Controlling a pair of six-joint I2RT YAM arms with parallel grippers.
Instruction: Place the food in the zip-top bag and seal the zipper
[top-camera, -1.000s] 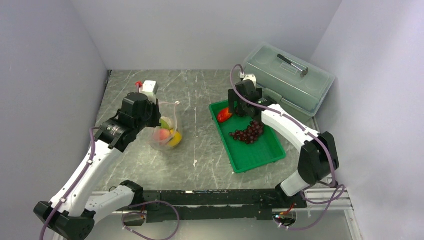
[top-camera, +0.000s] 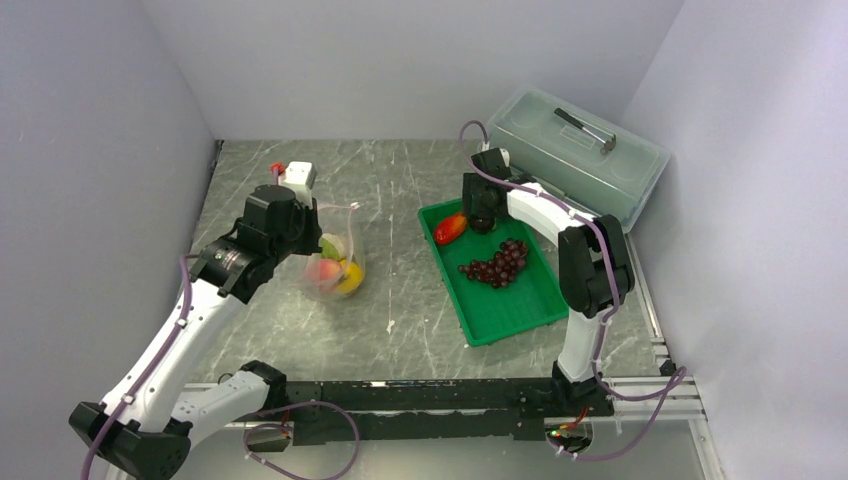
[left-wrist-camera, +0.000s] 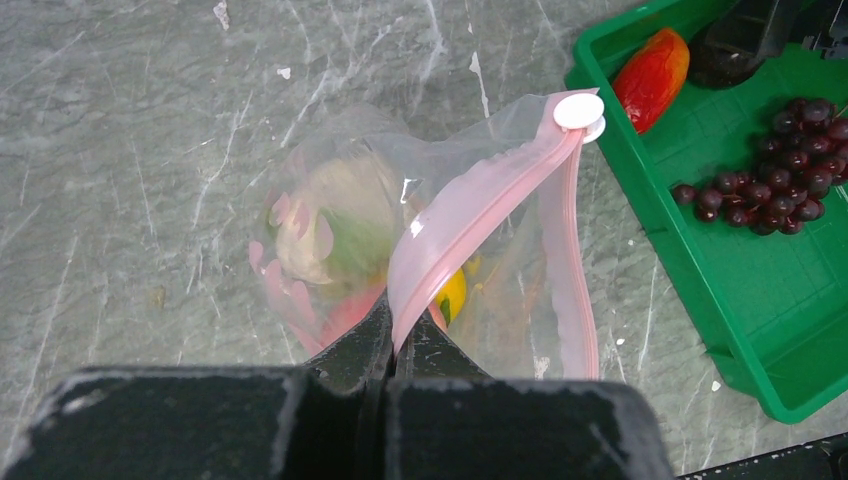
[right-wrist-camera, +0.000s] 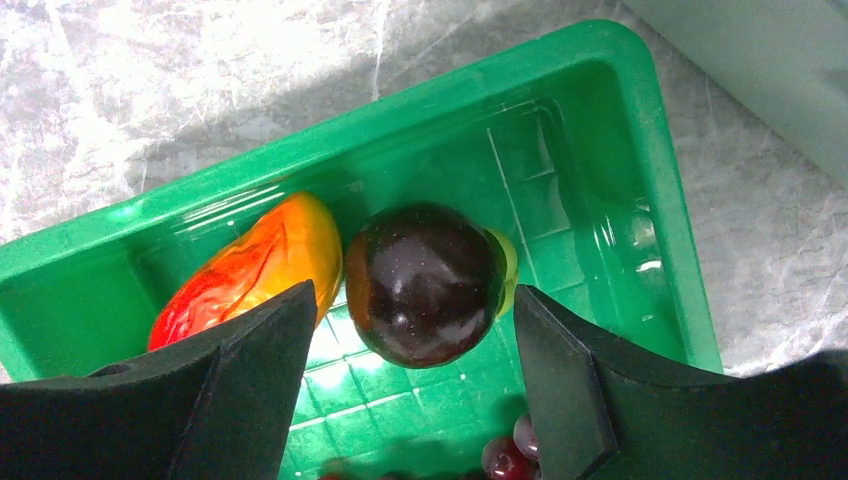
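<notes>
A clear zip top bag (left-wrist-camera: 490, 200) with a pink zipper stands on the left of the worktop, holding several pieces of fruit, red, yellow and green. My left gripper is shut on the bag's upper edge. In the green tray (top-camera: 510, 320) lie a red mango-like fruit (right-wrist-camera: 235, 280), a dark round fruit (right-wrist-camera: 425, 285) and a bunch of grapes (top-camera: 495, 267). My right gripper is open over the dark fruit, its fingers to either side, above it.
A lidded translucent container (top-camera: 575, 155) with a tool on top sits behind the tray at the back right. Bare worktop (top-camera: 390, 170) lies between the bag and the tray and at the back.
My right arm has shifted, its elbow moving left and upright, with the gripper coming down and back over the dark fruit at the tray's back. The left arm and bag have not visibly moved.
</notes>
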